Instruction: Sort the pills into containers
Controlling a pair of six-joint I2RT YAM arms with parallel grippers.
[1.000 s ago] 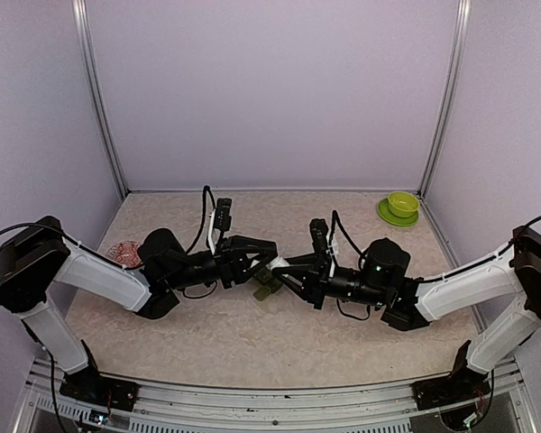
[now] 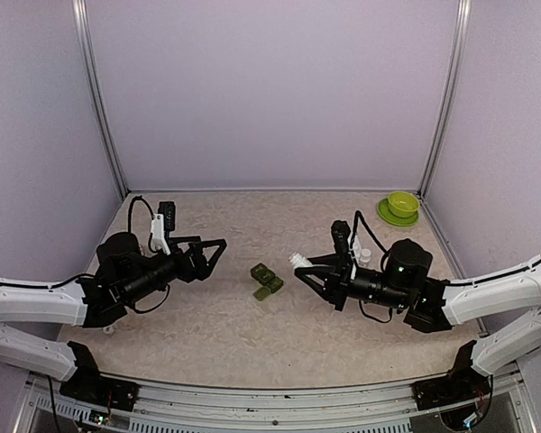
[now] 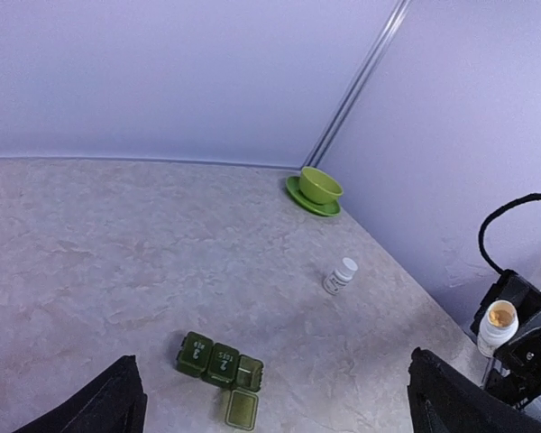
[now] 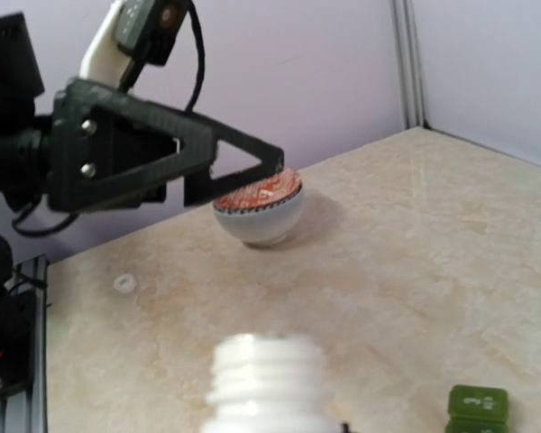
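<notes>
My right gripper (image 2: 308,275) is shut on a white pill bottle (image 2: 300,262), held tilted with its uncapped threaded mouth toward the left; orange-tan contents show inside in the left wrist view. My left gripper (image 2: 212,257) hangs open at the left, empty, apart from the bottle. Green pill containers (image 3: 223,365) lie mid-table, with a detached piece (image 3: 242,409) nearer. A second white bottle (image 3: 338,278) stands to the right, partly hidden behind my right gripper in the top view. A small white ring, likely a cap (image 4: 124,282), lies at the left front.
A green bowl (image 2: 402,203) on a green plate (image 2: 386,216) sits at the back right. A patterned bowl (image 4: 258,223) stands at the left, behind my left arm. The back and front middle of the table are clear.
My left gripper has drawn back leftward, away from the bottle, and now shows open. My right gripper has shifted slightly right with the bottle.
</notes>
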